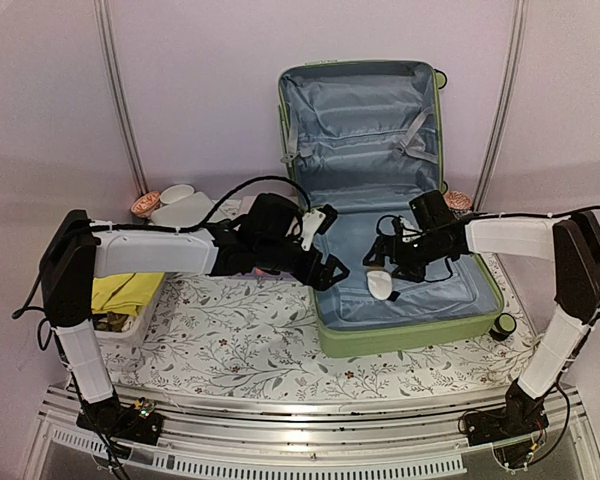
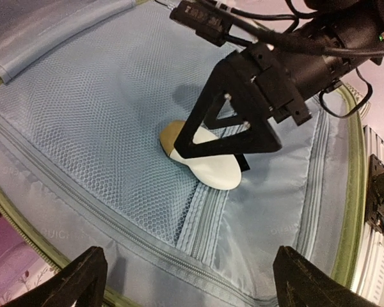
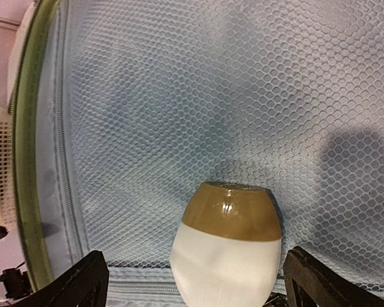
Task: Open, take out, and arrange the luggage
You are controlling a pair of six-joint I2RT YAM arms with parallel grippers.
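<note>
An open green suitcase with grey-blue lining has its lid raised at the back. A white object with a gold-brown end lies on the bottom lining, also seen in the right wrist view as a rounded item. My right gripper is open just above it, its fingers either side of it in the right wrist view. My left gripper hangs open over the suitcase's left side, nothing between its fingers.
A white bin with yellow cloth sits at the left. White and pink items are at the back left. A dark cylinder stands by the suitcase's right front corner. The front-left table is clear.
</note>
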